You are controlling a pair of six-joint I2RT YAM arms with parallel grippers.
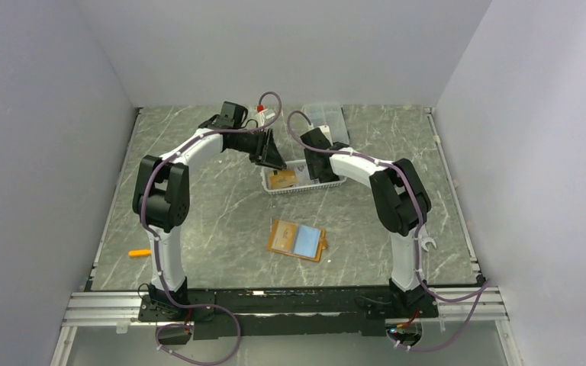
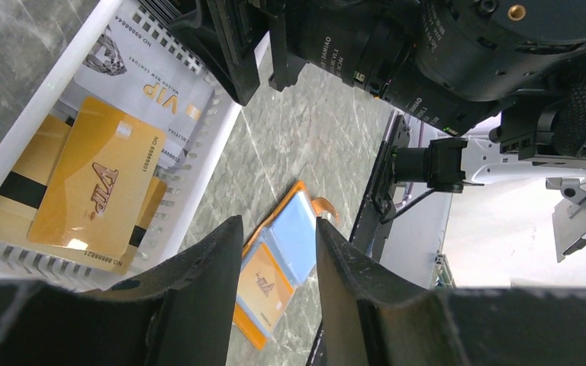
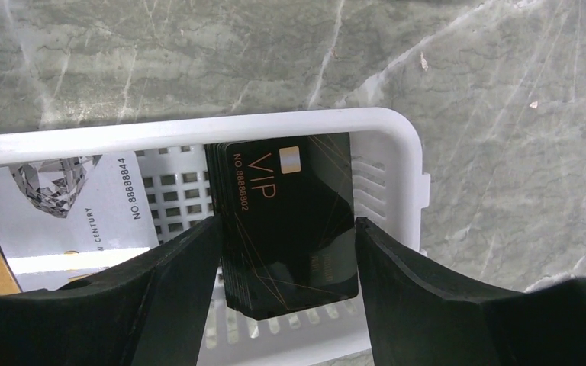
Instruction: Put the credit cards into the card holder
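Note:
A white basket [image 1: 305, 187] holds gold cards [image 2: 95, 179], white cards [image 3: 65, 206] and a stack of black VIP cards [image 3: 286, 198]. My right gripper is open, its fingers at either side of the black stack in the right wrist view; whether they touch it is unclear. My left gripper stands open above the basket's left part, nothing between its fingers. A wooden piece with blue and gold tops [image 1: 296, 240], which may be the card holder, lies on the table in front of the basket.
A translucent container [image 1: 322, 114] stands behind the basket. An orange-handled tool [image 1: 139, 253] lies at front left and a wrench [image 1: 427, 242] at front right. The table is clear between basket and wooden piece. Both arms are close together over the basket.

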